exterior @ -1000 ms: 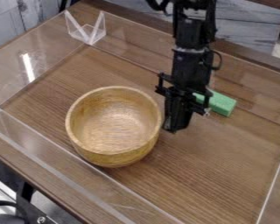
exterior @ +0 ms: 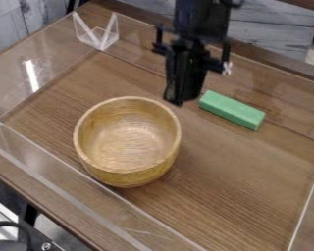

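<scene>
My black gripper (exterior: 186, 93) is raised over the table behind the wooden bowl (exterior: 127, 137), between it and a green block (exterior: 231, 110). The fingertips look narrow and dark, with nothing visible held; whether they are shut is hard to make out. The bowl is empty.
The wooden table (exterior: 226, 196) is clear at the front right and left of the bowl. A small clear wire-like object (exterior: 97, 29) stands at the back left. A dark cable lies at the lower left edge.
My gripper has risen and moved back, away from the table beside the bowl. The bowl and green block have not visibly moved.
</scene>
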